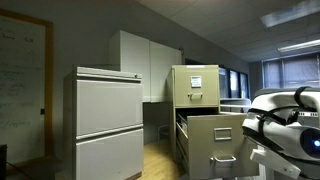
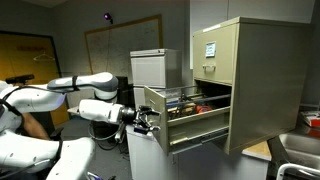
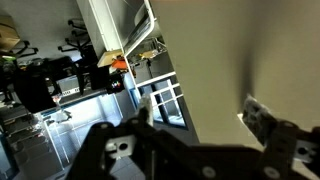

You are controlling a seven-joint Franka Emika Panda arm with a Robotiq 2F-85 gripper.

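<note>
A beige filing cabinet stands with its lower drawer pulled well out; the upper drawer is closed. Files show inside the open drawer. My gripper is open beside the drawer front's edge. In the wrist view a beige panel fills much of the right side, one fingertip over it and the other beyond its edge. Nothing shows held between them. Exterior view 2 has the gripper close to the drawer front; whether it touches cannot be told.
A white filing cabinet stands to the left in exterior view 1, with white wall cupboards behind. A metal rail is at the lower right in exterior view 2. Wooden floor shows between the cabinets.
</note>
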